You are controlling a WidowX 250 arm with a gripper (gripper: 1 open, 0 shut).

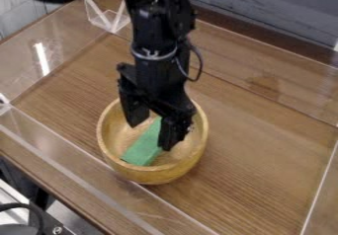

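Observation:
My gripper (153,118) is black and hangs low over a round tan bowl (180,168), its open fingers reaching down inside the rim. A green oblong object (142,148) lies in the bowl under and between the fingers, partly covered by them. I cannot tell whether the fingers touch it.
The wooden table (264,101) is mostly clear to the right and at the upper left. A clear plastic object (109,12) stands at the back left. A dark cable (30,211) lies at the bottom-left edge.

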